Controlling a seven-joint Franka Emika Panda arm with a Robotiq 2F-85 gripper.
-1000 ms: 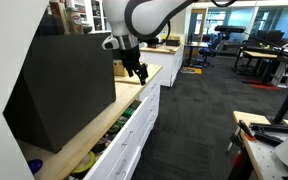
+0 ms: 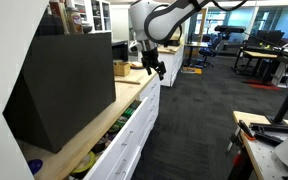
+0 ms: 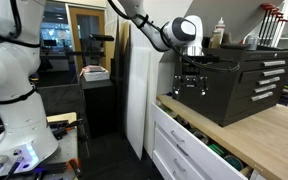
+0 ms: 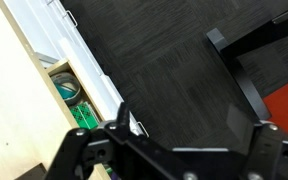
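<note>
My gripper (image 2: pixel 147 60) hangs in the air over the far part of the cabinet front. In the wrist view its black fingers (image 4: pixel 121 112) stand wide apart with only floor between them, so the gripper is open. Below the wooden counter, the top white drawer (image 2: pixel 124 145) is pulled out; in the other exterior view the drawer (image 3: pixel 199 150) shows its long white front. Green items (image 4: pixel 84 115) and a round, bowl-like thing (image 4: pixel 66 88) lie inside the drawer, apart from my gripper.
A large black cabinet (image 2: pixel 64 75) stands on the wooden counter (image 3: pixel 254 135). Farther along the counter is a cardboard-brown box (image 2: pixel 121 68). Dark carpet (image 2: pixel 194 120) lies open beside the drawers. An orange-red surface (image 4: pixel 287 105) edges the wrist view.
In exterior view 1 my gripper has moved steadily right, away from the black cabinet and out past the counter's front edge. The drawer and the objects on the counter have not moved.
</note>
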